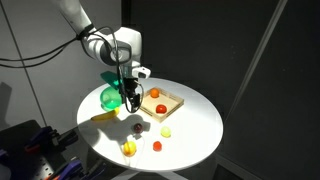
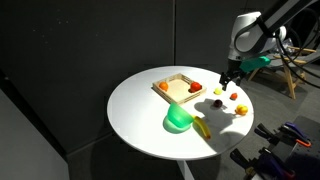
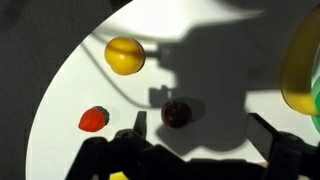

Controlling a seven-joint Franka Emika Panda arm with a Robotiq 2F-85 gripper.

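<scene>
A small dark round fruit lies on the white table, showing between the fingers of my open gripper in the wrist view. It sits closer to the left finger. Exterior view 1 has the gripper above the table, with the dark fruit below it and apart from it. From the other side, the same dark fruit rests in the open near the table's right part. Nothing is held.
Beside the arm are a green bowl and a yellow banana. An orange, a red fruit and a yellow-green fruit lie toward the near edge. A wooden tray holds red and orange items. The tray is toward the table's far end.
</scene>
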